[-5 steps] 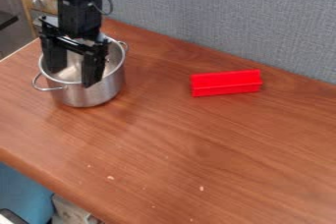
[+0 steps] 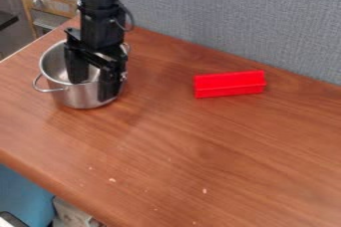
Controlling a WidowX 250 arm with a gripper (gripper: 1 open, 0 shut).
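Observation:
My black gripper (image 2: 94, 72) is lowered over a steel pot (image 2: 72, 94) on the wooden table's left side, its fingers reaching down into and at the rim of the pot. The gripper looks open; whether anything lies between the fingers inside the pot is hidden. A red rectangular block (image 2: 228, 84) lies to the right of the pot, apart from it.
The wooden table (image 2: 213, 161) is clear across the front and right. A grey padded wall (image 2: 240, 17) runs along the back. A drawer front and dark counter edge show at the top left, beyond the table's edge.
The gripper has shifted slightly right and changed its angle over the pot. The pot and red block look in about the same places.

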